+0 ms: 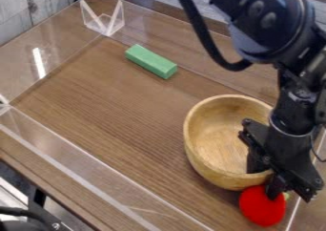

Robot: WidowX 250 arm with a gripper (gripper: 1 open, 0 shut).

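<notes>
My dark gripper (274,178) is low at the right, over the right side of a tan wooden bowl (211,130), its tip down at a red round object (261,208) just in front of the bowl. The fingertips partly cover the red object; whether they hold it is unclear.
A green block (151,59) lies at the back left, with a clear wire-like or plastic holder (105,15) behind it. The middle and left of the wooden table (90,120) are otherwise bare.
</notes>
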